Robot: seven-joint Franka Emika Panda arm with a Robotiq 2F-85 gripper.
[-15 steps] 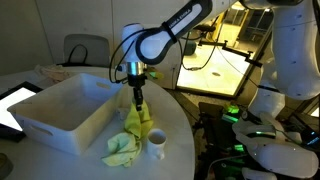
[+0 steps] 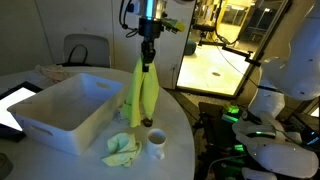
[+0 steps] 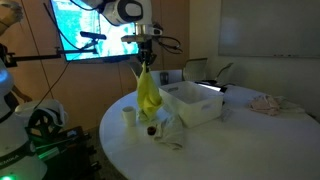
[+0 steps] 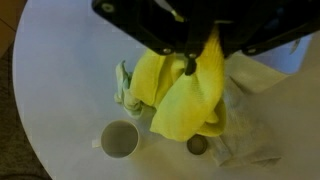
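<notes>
A yellow cloth hangs from my gripper, which is shut on its upper end. In exterior view 2 the same cloth dangles above the table. The wrist view has the cloth bunched right below the fingers, hiding part of the table. A paler green-yellow cloth lies crumpled on the table, to the left of a white mug. The mug stands upright, apart from the hanging cloth.
A large white box stands open on the table beside the hanging cloth. A small dark round object lies near the mug. In exterior view 2, much bare table shows at the right.
My gripper has risen, lifting the yellow cloth, which was lower and more bunched a second ago and now hangs long. The pale cloth, mug and box look unmoved.
</notes>
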